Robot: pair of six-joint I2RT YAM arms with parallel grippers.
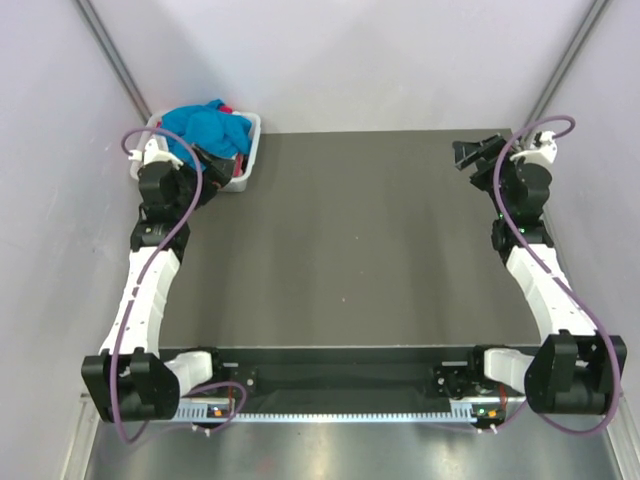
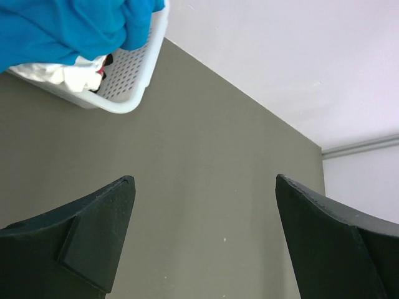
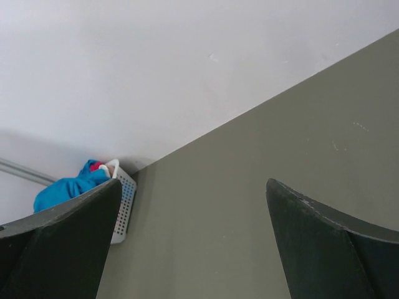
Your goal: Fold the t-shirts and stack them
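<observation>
A heap of crumpled shirts fills the white basket (image 1: pixel 255 150) at the back left; a bright blue shirt (image 1: pixel 208 127) lies on top, with bits of red and white cloth around it. My left gripper (image 1: pixel 222 168) is at the basket's front side in the top view, covering part of it. Its fingers (image 2: pixel 93 240) stand wide apart with only bare table between them. Over at the back right, my right gripper (image 1: pixel 470 153) is open and empty, far from the basket. The right wrist view shows the blue shirt (image 3: pixel 72 187) partly behind one finger.
The grey table (image 1: pixel 340 240) is bare across its middle and right. White walls (image 1: pixel 370 65) close it off at the back and both sides. Purple cables (image 1: pixel 160 245) loop along each arm.
</observation>
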